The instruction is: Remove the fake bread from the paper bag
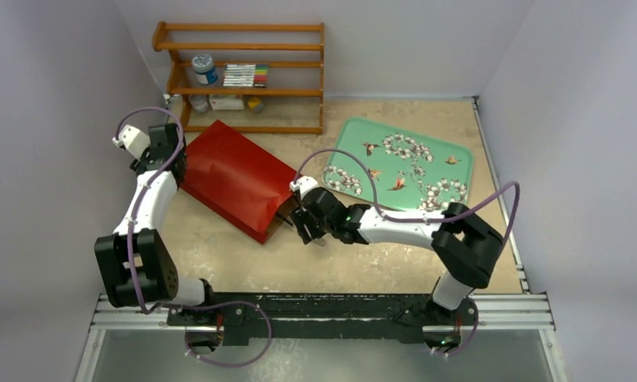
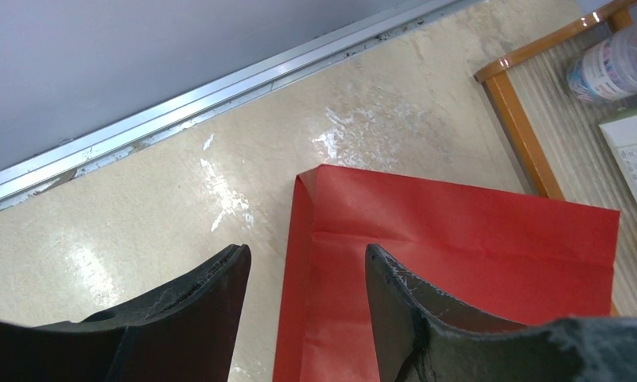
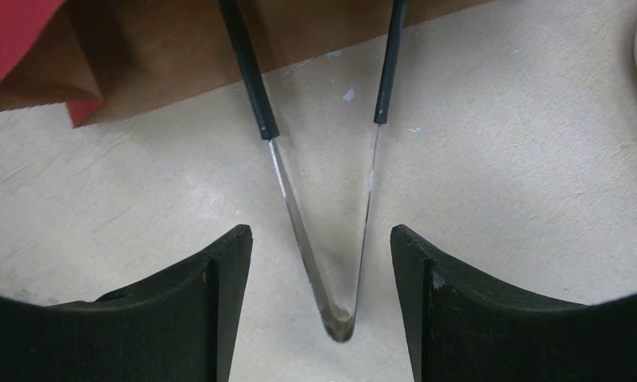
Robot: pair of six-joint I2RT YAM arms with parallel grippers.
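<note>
The red paper bag (image 1: 235, 175) lies flat and slantwise on the table, its brown-lined mouth facing the lower right. No bread shows; the bag's inside is mostly hidden. Metal tongs (image 3: 315, 270) with black-covered arms stick out of the mouth, bend outward. My right gripper is open above the bend of the tongs, touching nothing that I can see. My left gripper hangs over the bag's closed end, its fingers apart. A corner edge of the bag shows in the gap, and whether they touch cannot be told.
A wooden shelf (image 1: 243, 91) with a jar and pens stands at the back left, close to the bag. To the right lies a green flowered tray (image 1: 426, 163). The front strip of the table (image 1: 235, 270) is clear. A wall stands close to my left arm.
</note>
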